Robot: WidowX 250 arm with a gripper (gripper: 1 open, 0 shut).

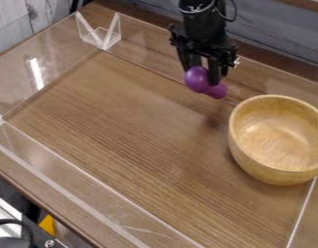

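The black gripper (205, 68) hangs at the top centre of the view, above a purple object (198, 81) with rounded ends. The gripper's fingers are around or just over the object's upper part; whether they hold it cannot be told. A large wooden bowl (274, 145) stands to the right, below and right of the gripper, apart from the purple object.
A clear plastic holder (100, 31) stands at the back left. The left and middle of the wooden table (116, 145) are clear. The table's edge runs along the left, with cables beyond it at the lower left.
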